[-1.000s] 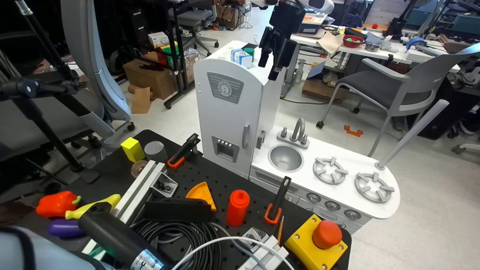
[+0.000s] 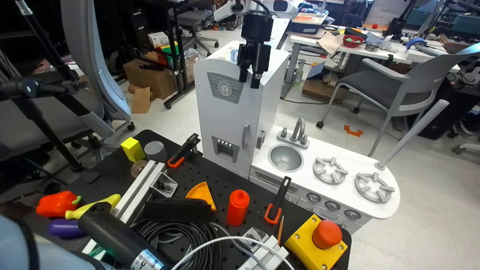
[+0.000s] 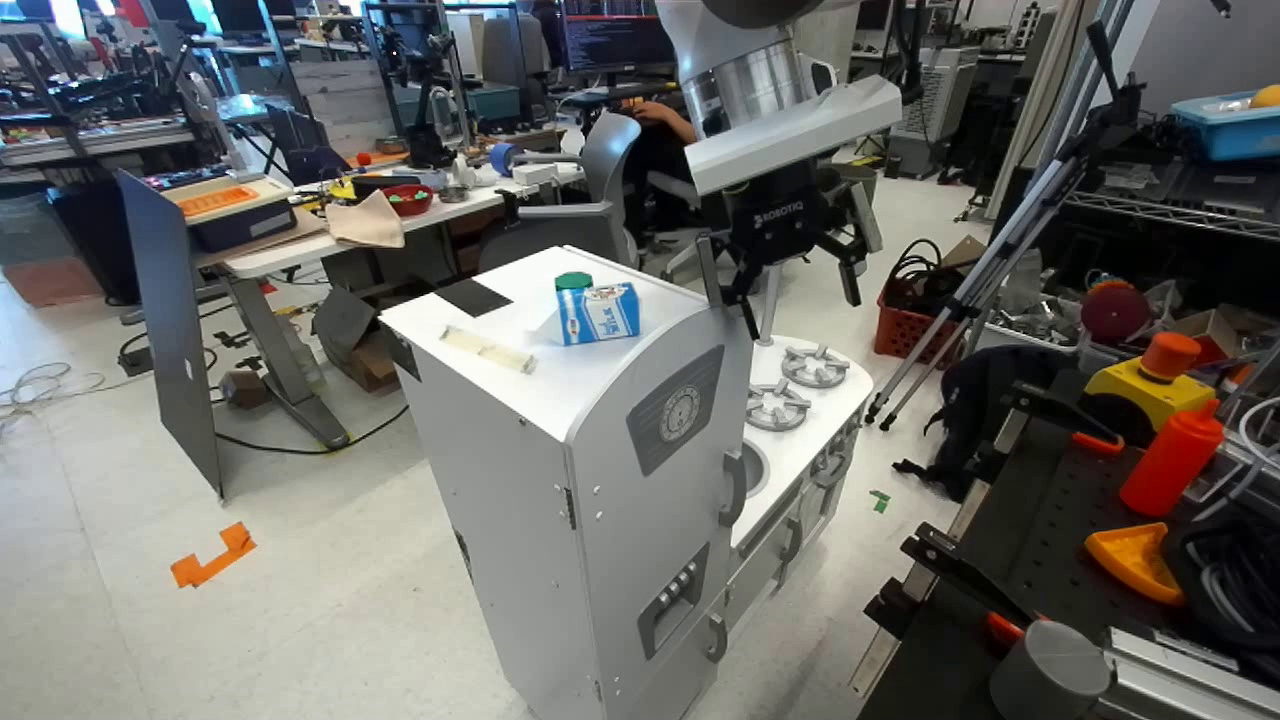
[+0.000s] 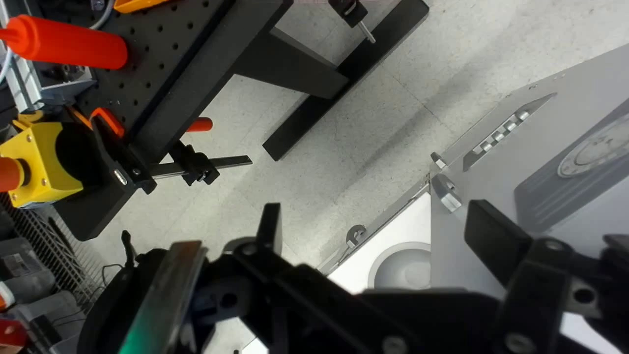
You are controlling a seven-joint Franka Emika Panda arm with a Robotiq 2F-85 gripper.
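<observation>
My gripper point(image 3: 801, 310) hangs open near the top right corner of the white toy fridge point(image 3: 516, 504); its two fingers are spread wide in the wrist view, with nothing gripped. On the fridge top rest a blue and white milk carton point(image 3: 600, 314) and a green-topped item point(image 3: 573, 281) just behind it. From exterior view 1 the gripper covers most of the carton point(image 2: 234, 54) and hides the green item. The fridge door point(image 2: 225, 117) is closed, and its handle point(image 4: 446, 191) shows below the fingers' level in the wrist view.
Beside the fridge runs a white counter with a sink point(image 2: 286, 158) and two burners point(image 2: 330, 171). A black pegboard table point(image 2: 216, 175) in front holds a red bottle point(image 2: 238, 207), clamps, cables and toy vegetables. Bare floor separates table and fridge.
In exterior view 1 the gripper has moved left, from right of the fridge's top edge to in front of the carton, and turned more upright. Fridge and table items are unmoved.
</observation>
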